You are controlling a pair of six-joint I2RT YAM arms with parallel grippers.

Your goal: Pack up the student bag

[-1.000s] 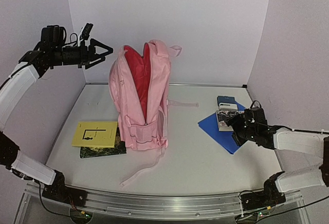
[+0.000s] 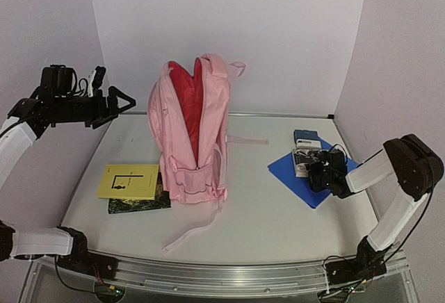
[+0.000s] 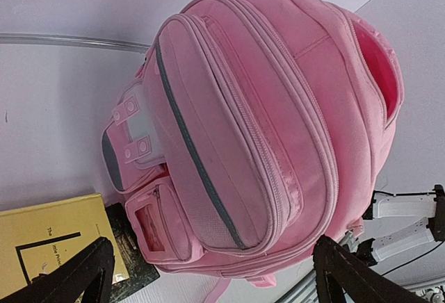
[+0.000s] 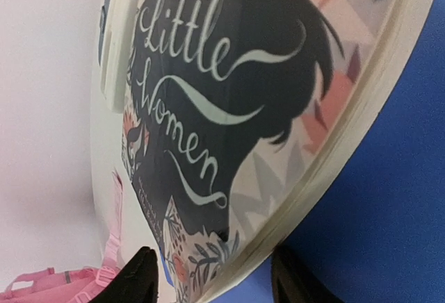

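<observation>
The pink backpack (image 2: 215,115) stands upright mid-table, its main zipper open on a red lining (image 2: 186,94). My left gripper (image 2: 126,101) hangs in the air left of the bag, fingers wide apart and empty. On the right lies the Little Women book (image 4: 208,87), over a blue folder (image 2: 284,169). Low over that book is my right gripper; its fingers are apart, with the book's near corner showing between them. Whether they touch the book cannot be told. Left of the bag, a yellow Little Prince book (image 2: 128,181) rests on a dark book (image 2: 139,206).
Behind the Little Women book sit a white item (image 2: 309,144) and a dark blue item (image 2: 306,135). Bag straps (image 2: 198,230) trail over the table front and right. Between bag and folder the tabletop (image 2: 254,199) is bare. Walls close in both sides of the table.
My left gripper has lowered and moved left, away from the bag top. The right gripper has shifted left and down over the book, its forearm rising behind it. Bag and books have not moved.
</observation>
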